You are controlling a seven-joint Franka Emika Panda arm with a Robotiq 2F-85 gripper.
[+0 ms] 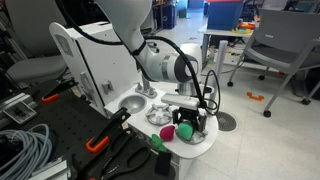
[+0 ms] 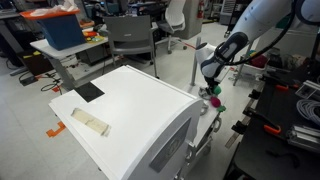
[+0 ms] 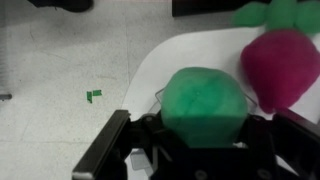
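Observation:
A rounded green object [image 3: 205, 100] sits between the dark fingers of my gripper, which is shut on it. In exterior view 1 the green object [image 1: 184, 131] is low over the left part of a round metal dish [image 1: 199, 134], near the front of the white countertop [image 1: 188, 151]. Whether it touches the dish is unclear. A pink object [image 3: 278, 68] lies beside it to the right in the wrist view, and to its left in exterior view 1. Another green item [image 3: 278, 13] is next to the pink one, at the counter's edge.
A second metal dish [image 1: 160, 114] and a sink basin [image 1: 131, 106] with a faucet [image 1: 147, 88] lie on the left of the counter. Beyond the counter's rounded edge is open floor [image 1: 262, 140]. A black item [image 1: 161, 165] lies in front.

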